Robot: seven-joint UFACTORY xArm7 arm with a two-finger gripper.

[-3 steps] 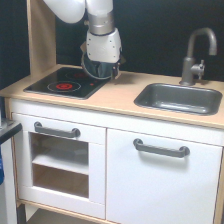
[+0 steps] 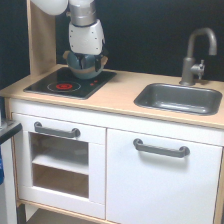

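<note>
My gripper points down over the back right part of the black two-ring cooktop on the toy kitchen. A rounded grey-blue pot-like thing shows right below the fingers, at the cooktop's back edge. Whether the fingers grip it or only hang in front of it is not clear. The gap between the fingertips is too small to make out.
To the right, a grey sink is set into the wooden counter, with a tall curved faucet behind it. Counter space between cooktop and sink is clear. Below are an open-shelf oven door and a closed white cabinet door.
My gripper has moved left and slightly up, from beside the cooktop's back right corner to over it. The pot-like thing also appears farther left. Cooktop, sink and doors look the same.
</note>
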